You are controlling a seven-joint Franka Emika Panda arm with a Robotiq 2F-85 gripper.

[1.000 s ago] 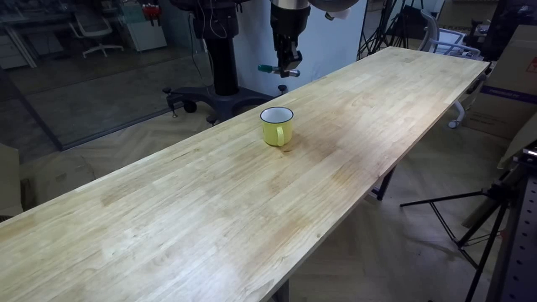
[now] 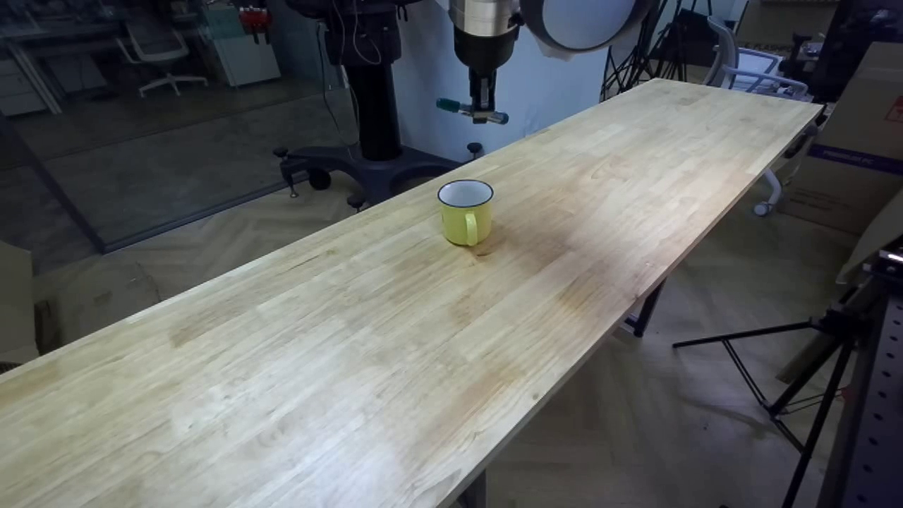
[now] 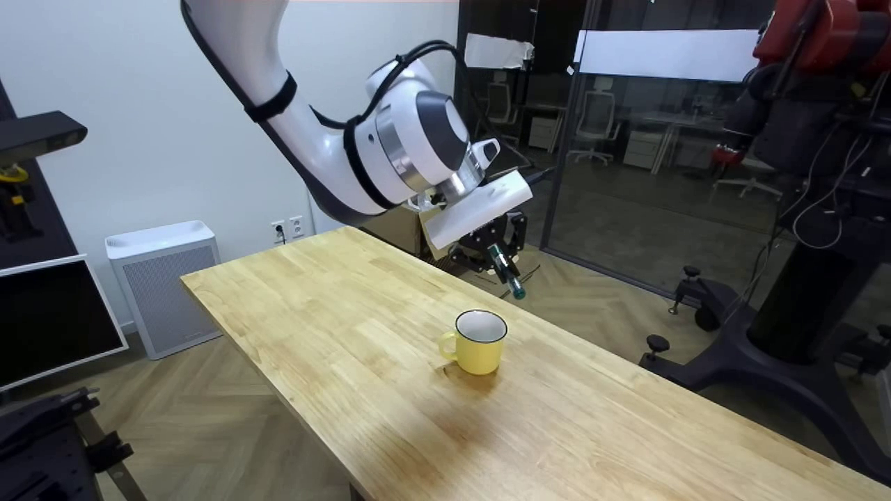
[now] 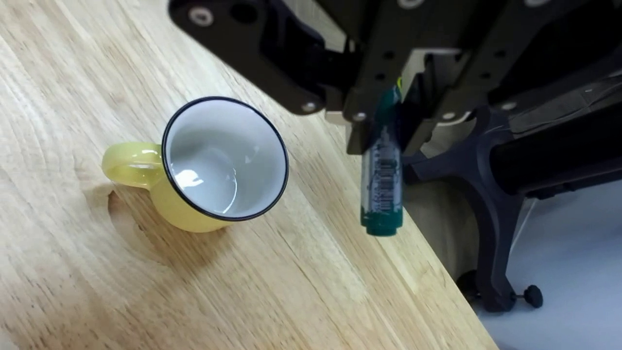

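A yellow mug (image 2: 458, 226) with a white inside and dark rim stands upright on the wooden table, its handle toward the table's near side. From above, in the wrist view, the mug (image 4: 192, 213) looks empty. My gripper (image 2: 482, 113) is shut on a green-capped marker (image 2: 451, 106), held well above the table's far edge and apart from the mug. In the wrist view the marker (image 4: 382, 181) points its green end out past the fingers, right of the mug. Exterior view 2 shows the marker (image 3: 506, 271) slanting downward, behind and above the mug (image 3: 480, 351).
The long wooden table (image 2: 338, 355) is otherwise bare, with free room all round the mug. Beyond its far edge stands a dark wheeled robot base (image 3: 785, 359). A tripod (image 2: 813, 339) is on the floor at the near right.
The arm and gripper have tilted, the marker still held and now angled a little differently. The mug has not moved.
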